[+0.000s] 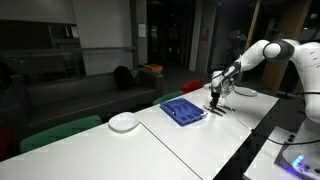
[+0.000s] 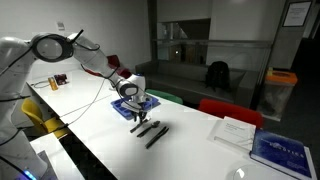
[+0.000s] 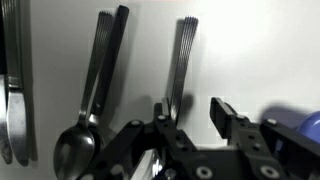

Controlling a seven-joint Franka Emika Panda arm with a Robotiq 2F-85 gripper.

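Note:
In the wrist view, a ridged metal utensil handle (image 3: 184,60) runs down between the fingers of my gripper, nearer the left one. The fingers are apart, with a gap to the right of the handle; whether the left finger touches it I cannot tell. The utensil's lower end is hidden by the gripper. Left of it lie two spoons, one of them metal (image 3: 75,150), with a black handle (image 3: 113,50) alongside. Farther left are knives (image 3: 15,115). The second exterior view has the gripper (image 2: 138,119) low over the white table, beside a blue tray (image 2: 128,110).
The blue tray (image 1: 176,108) borders the gripper's work area. A white plate (image 1: 124,122) stands well away on the table. More dark cutlery (image 2: 157,137) lies close to the gripper. A blue book lies at the far right end; much of the table between is bare.

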